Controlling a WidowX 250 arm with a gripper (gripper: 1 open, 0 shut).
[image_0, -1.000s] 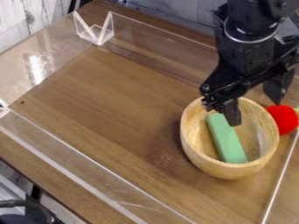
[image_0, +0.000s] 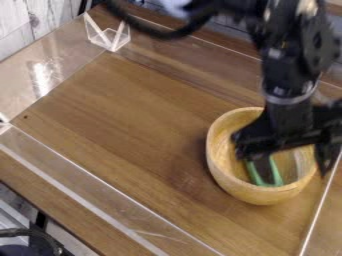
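A light wooden bowl (image_0: 233, 181) sits on the wooden table at the lower right, with a green object (image_0: 275, 174) inside it, partly hidden. My black gripper (image_0: 281, 148) is over and down into the bowl, blurred, with its open fingers around the area of the green object. Whether they touch it cannot be told. The red object seen earlier at the bowl's right is hidden behind the gripper.
The wooden table (image_0: 134, 130) is clear to the left. A clear plastic piece (image_0: 107, 32) stands at the back left. Transparent edges run along the table's left and front sides.
My gripper has moved down into the bowl, now covering much of the green object and the red object to its right. The bowl stays in place.
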